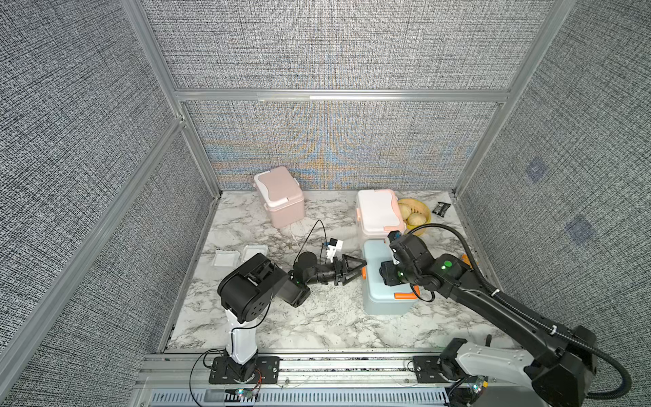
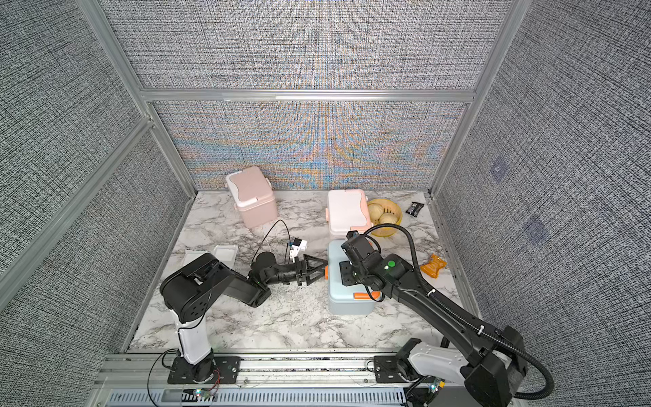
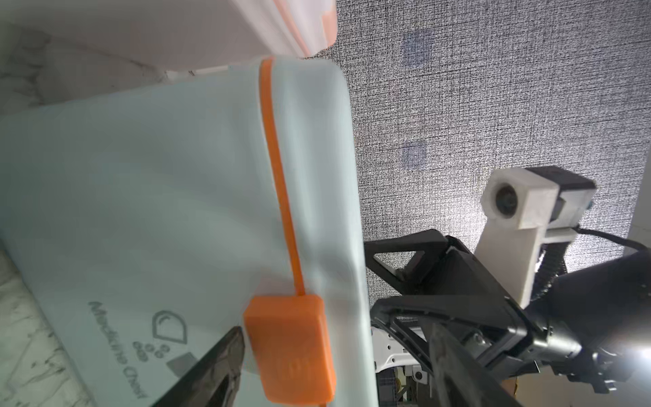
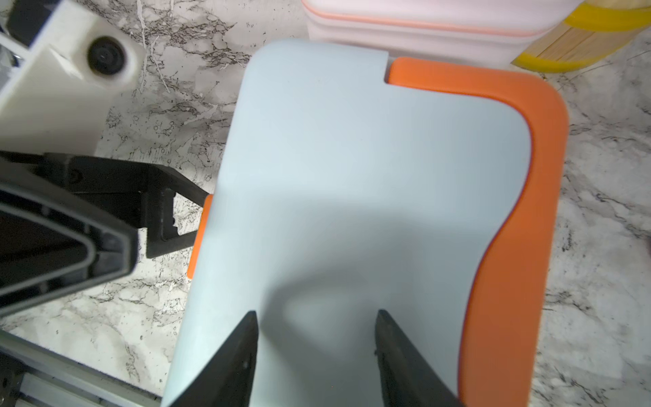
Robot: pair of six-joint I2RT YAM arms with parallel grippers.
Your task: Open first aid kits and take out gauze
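A light blue medicine chest (image 3: 169,190) with an orange handle (image 4: 518,224) stands closed in front of me, its lid (image 4: 379,156) down. My left gripper is open at its left side, fingers spread either side of the orange latch; one fingertip comes close to the latch in the right wrist view, but contact is unclear. My right gripper is partly open low over the lid, nothing between its fingers; whether they touch the lid cannot be told. No gauze shows.
A white-and-pink box (image 1: 377,207) stands just behind the chest, with a yellow basket (image 1: 426,211) of buns beside it. Another pink box (image 1: 281,196) is at back left, small white trays (image 1: 227,257) at left. An orange packet (image 2: 434,266) lies at right.
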